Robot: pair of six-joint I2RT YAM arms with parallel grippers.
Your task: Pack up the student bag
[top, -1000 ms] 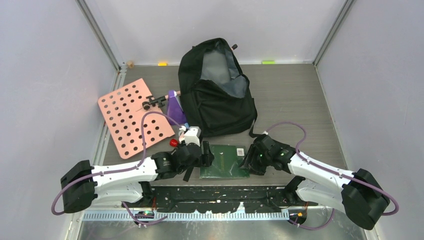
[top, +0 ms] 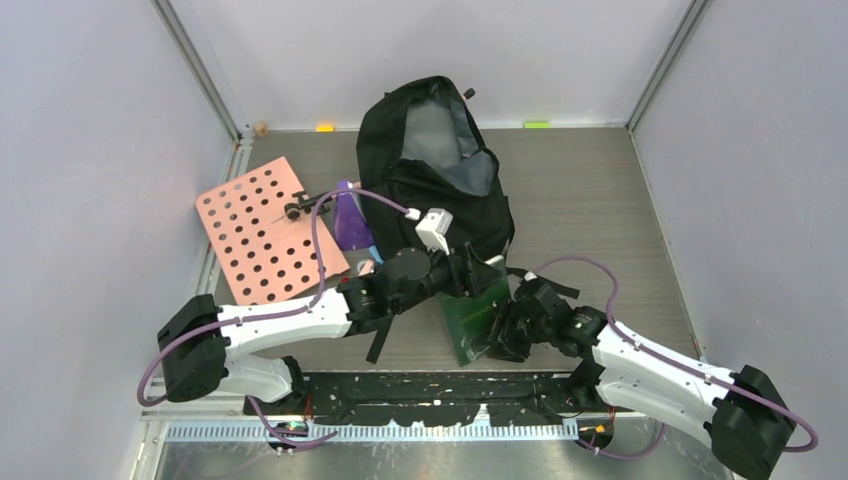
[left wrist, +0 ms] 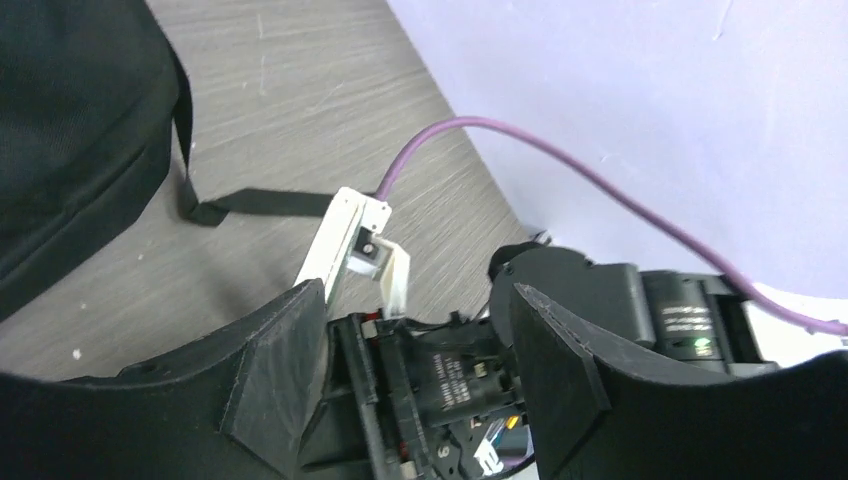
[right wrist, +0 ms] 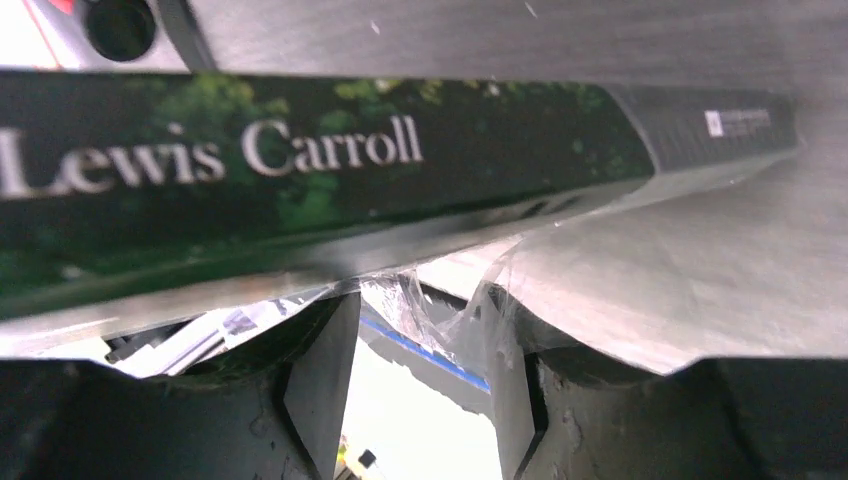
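Observation:
A green book (top: 465,320) in clear wrap stands tilted at the front middle, between both grippers. My left gripper (top: 475,270) is shut on its upper end; the left wrist view shows the fingers (left wrist: 250,380) mostly hiding it. My right gripper (top: 500,335) is shut on the book at its lower part; in the right wrist view its fingers (right wrist: 320,400) pinch the wrap below the spine (right wrist: 300,160), which reads "Lewis Carroll". The black backpack (top: 390,180) lies open behind, its grey lining showing.
A pink perforated board (top: 250,250) lies at the left, with a purple item (top: 350,220) and small things beside the bag. The table (top: 590,200) is clear at the back right. Black straps lie near the book.
My left gripper has moved right and toward the bag, and the book has turned from lying flat to tilted up. The right gripper has shifted slightly.

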